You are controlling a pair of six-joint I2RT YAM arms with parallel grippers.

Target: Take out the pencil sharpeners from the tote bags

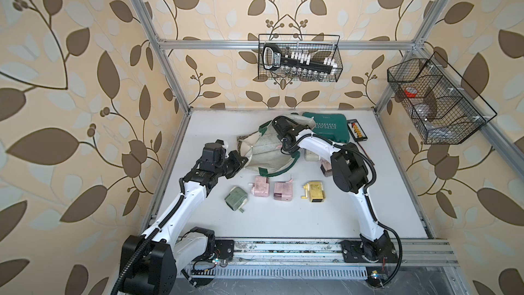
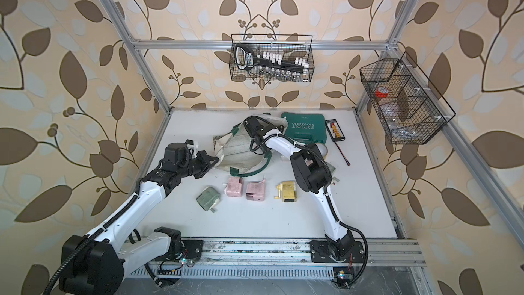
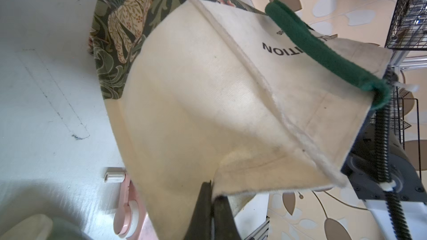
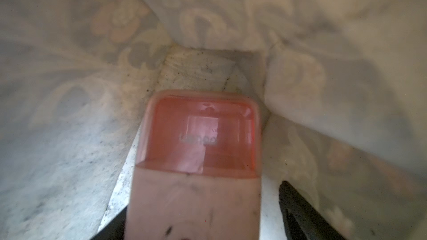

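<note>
The cream tote bag [image 1: 267, 153] lies with its mouth spread toward the front, its green handle [image 1: 283, 172] looped forward. My left gripper is shut on the cloth edge of that bag. Inside, my right gripper straddles a pink pencil sharpener [image 4: 195, 195] with a clear red window. Its fingers stand part open, and a gap shows between the sharpener and the right-hand finger [image 4: 295, 213]. Out on the table are a green sharpener [image 1: 236, 198], two pink sharpeners [image 1: 260, 186] [image 1: 283, 190] and a yellow sharpener [image 1: 314, 191].
A green hard plastic tool case [image 2: 305, 126] lies flat at the back right, beside a black tray [image 2: 334, 129]. More sharpeners, including a dark pink one [image 1: 326, 168], sit partly behind my right arm. The table's front strip is clear.
</note>
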